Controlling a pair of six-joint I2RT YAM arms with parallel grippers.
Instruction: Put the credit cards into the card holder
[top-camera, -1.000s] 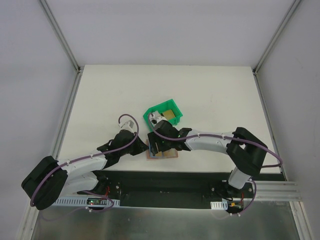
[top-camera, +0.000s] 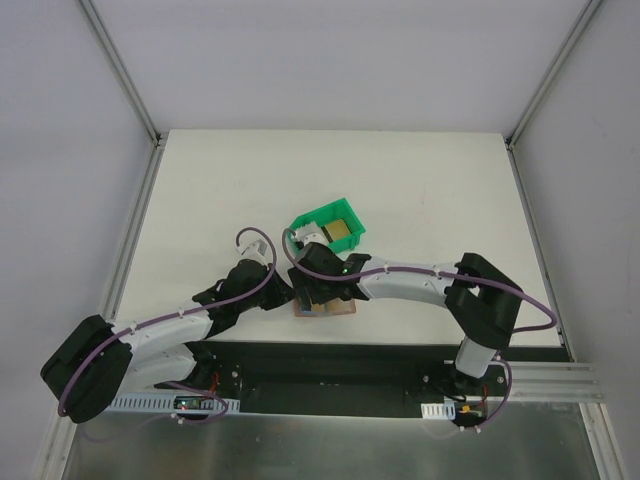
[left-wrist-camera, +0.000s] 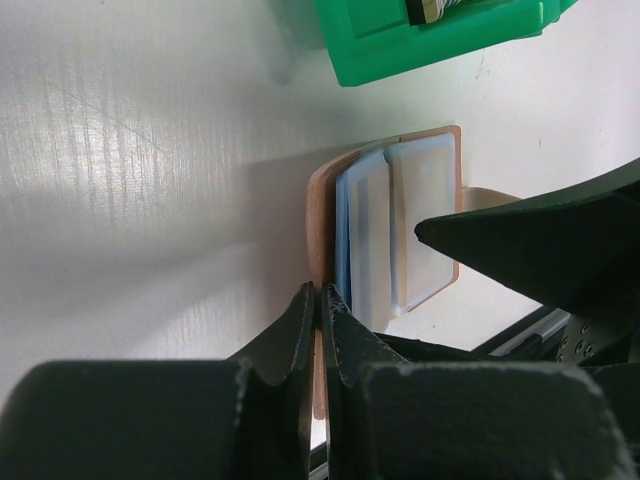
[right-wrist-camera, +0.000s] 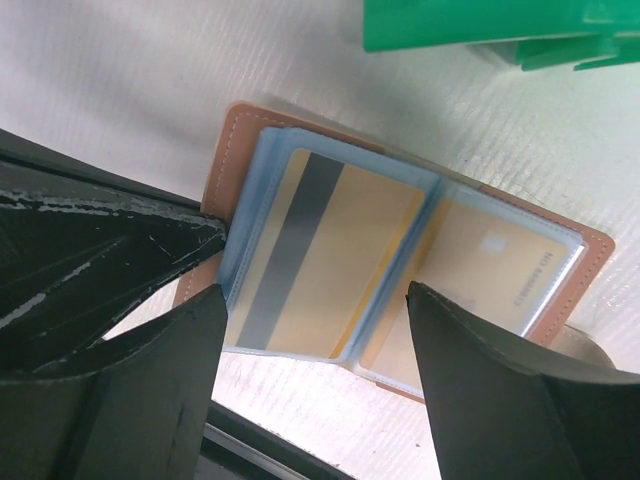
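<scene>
The brown card holder (right-wrist-camera: 225, 175) lies open on the table with two clear pockets. A tan card with a dark stripe (right-wrist-camera: 345, 215) sits in the left pocket, and a pale card (right-wrist-camera: 490, 265) is in the right one. My left gripper is shut on the holder's thin left edge, whose brown strip shows between the fingertips. Directly over the left pocket stands my right gripper, open, its fingers on either side of the striped card without gripping it. From above, the arms partly hide the holder.
Just behind the holder is a green box (top-camera: 352, 222) with cards in it, close to the right gripper. The table (top-camera: 430, 190) is bare at the back and on the far right. Its front edge lies near the holder.
My right gripper has shifted slightly left over the holder's left pocket. The left arm and the holder look unmoved.
</scene>
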